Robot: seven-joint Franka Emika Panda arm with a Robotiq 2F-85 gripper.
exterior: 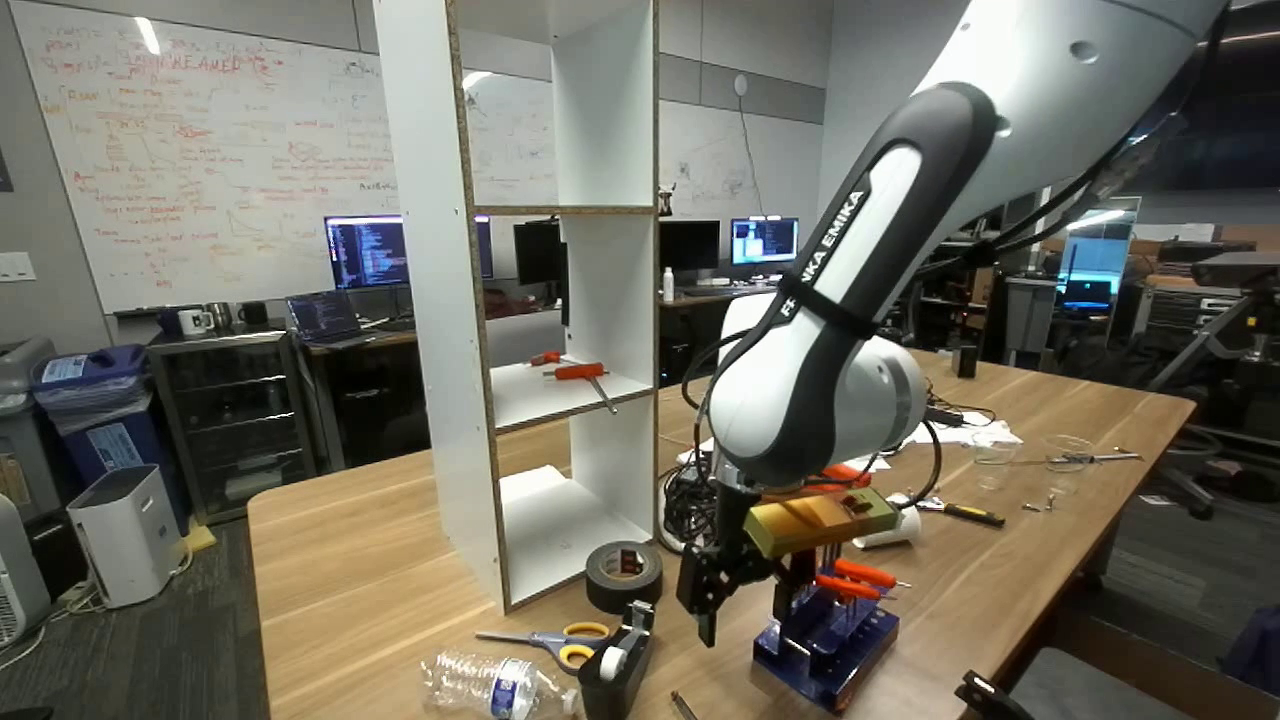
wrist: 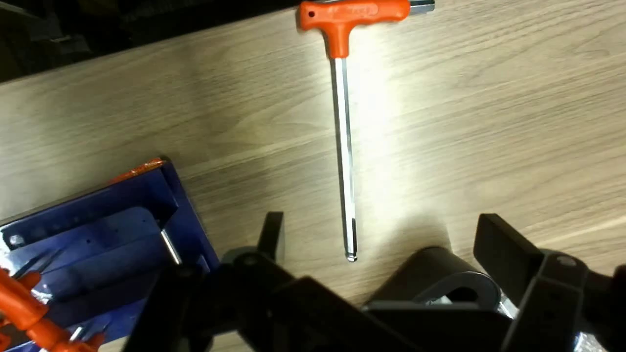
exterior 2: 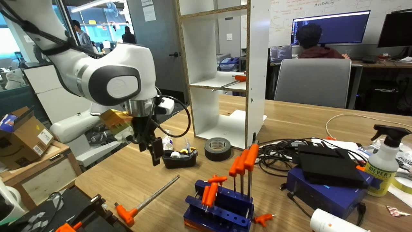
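Note:
My gripper stands open above the table, its fingers wide apart and nothing between them. Ahead of it in the wrist view lies an orange T-handle hex key (wrist: 343,26), its steel shaft pointing back toward the gap between the fingers. The same key (exterior 2: 127,214) rests on the table near the front edge in exterior view 2, below and apart from my gripper (exterior 2: 149,154). A blue tool stand (exterior 2: 216,212) holds several orange-handled keys upright. In exterior view 1 the gripper (exterior: 744,612) hangs partly in front of that stand (exterior: 828,654).
The white shelf (exterior 2: 257,77) has orange-handled tools on its middle level. Black tape (exterior 2: 217,149), a tape dispenser (exterior 2: 179,158), scissors (exterior: 564,642) and a plastic bottle (exterior: 492,686) lie nearby. Cables (exterior 2: 278,156) and a spray bottle (exterior 2: 382,166) occupy the other side.

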